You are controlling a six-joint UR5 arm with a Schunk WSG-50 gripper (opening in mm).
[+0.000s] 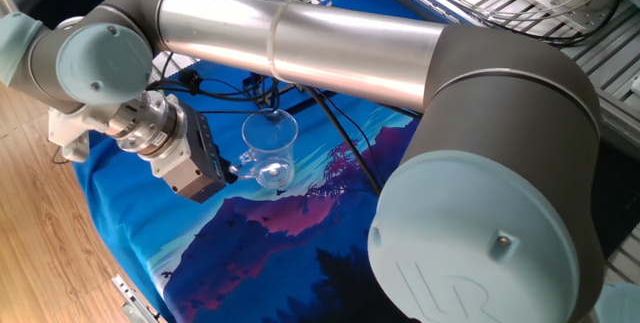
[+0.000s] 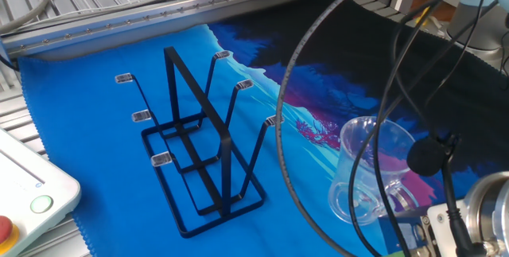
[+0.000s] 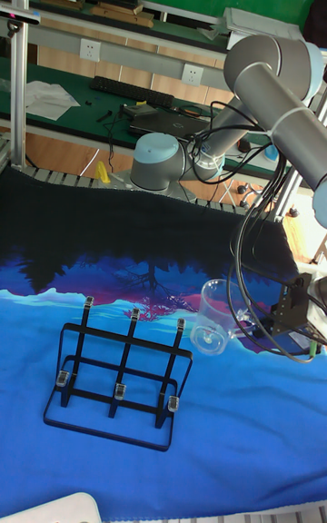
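A clear cup (image 1: 270,143) with a side handle stands out against the printed cloth. Its handle (image 1: 244,166) faces my gripper (image 1: 234,172), whose fingertips are right at it. The fingers are small and dark here, and whether they are closed round the handle cannot be made out. In exterior view 3 the cup (image 3: 210,318) is just left of the gripper's dark body (image 3: 292,305); cables partly cover the fingers. Exterior view 2 shows the cup (image 2: 350,177) behind hanging cables. Whether its base touches the cloth is unclear.
A black wire rack (image 2: 226,165) with several upright, clear-tipped prongs stands on the blue cloth (image 2: 87,153), beside the cup. In exterior view 2 a white box with a red button (image 2: 6,229) is at the left edge. Cables hang near the gripper.
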